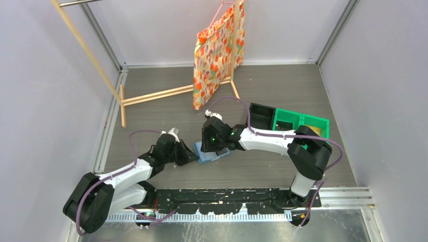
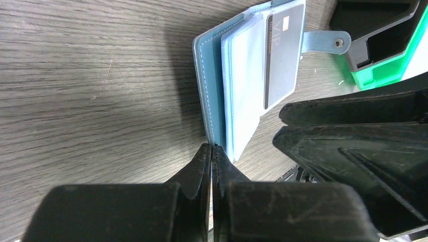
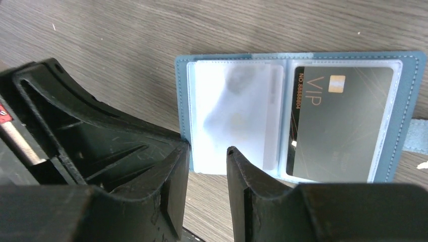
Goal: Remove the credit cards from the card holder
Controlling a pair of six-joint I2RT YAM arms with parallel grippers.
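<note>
The light-blue card holder (image 3: 298, 56) lies spread open, a white sleeve page (image 3: 229, 116) on one side. A grey VIP card (image 3: 343, 123) sits in the clear pocket on the other side. My left gripper is shut at the holder's outer edge, its tips closed on the thin blue cover. Over the near side of the white page, my right gripper has its fingers parted, with nothing held between them. In the top view both grippers partly cover the holder.
The holder's strap (image 2: 325, 41) sticks out at its far end. A green and black bin (image 1: 287, 118) stands to the right. Behind, a wooden rack (image 1: 159, 94) carries a patterned cloth (image 1: 217, 55). Grey table between them is bare.
</note>
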